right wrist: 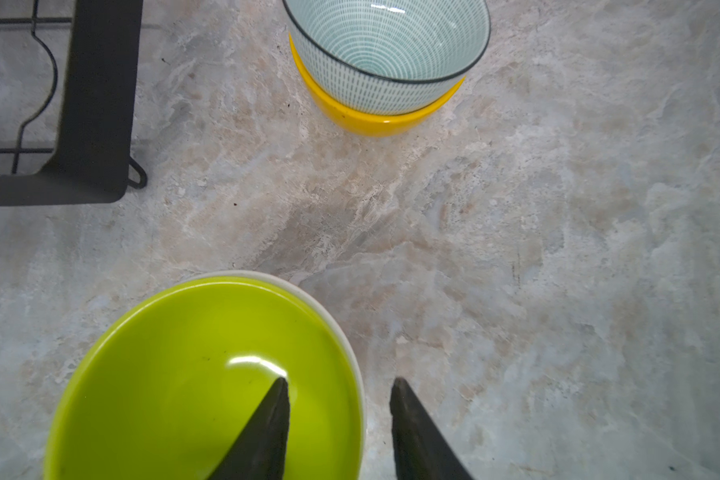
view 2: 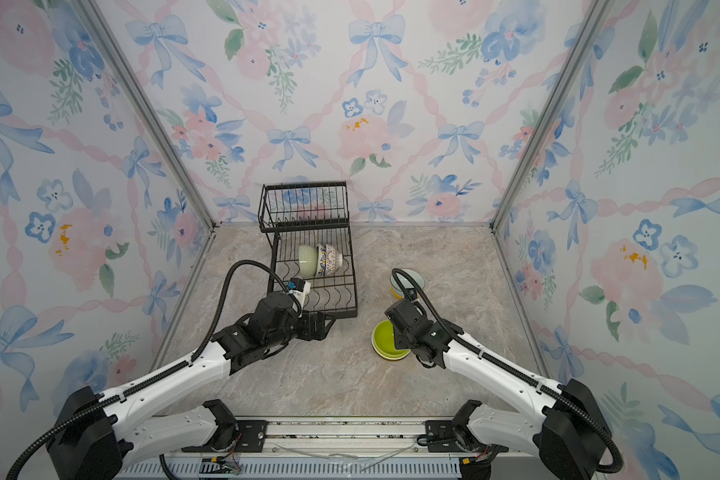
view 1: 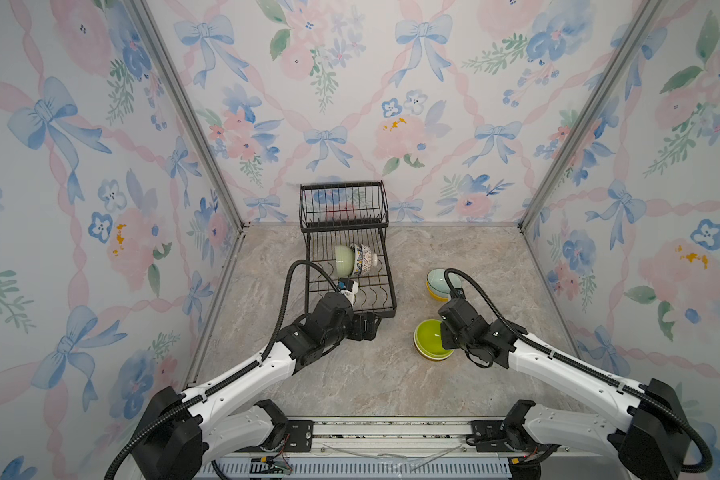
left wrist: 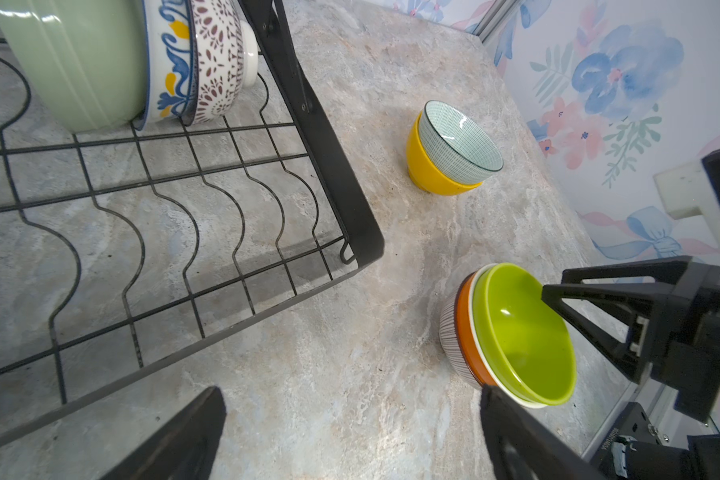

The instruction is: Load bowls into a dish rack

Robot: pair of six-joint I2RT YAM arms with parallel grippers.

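The black dish rack holds a sage bowl and patterned bowls on edge. To its right, a stack topped by a green bowl, over white, orange and striped ones, lies on the table. In the right wrist view my right gripper is at the stack's right rim, fingers apart, one over the green bowl's inside, the other outside the rim. My left gripper is open above the table in front of the rack, nothing between its fingers.
A pale checked bowl sits in a yellow bowl behind the green stack, right of the rack. Bare table lies left of the rack and along the front. Patterned walls enclose the sides and back.
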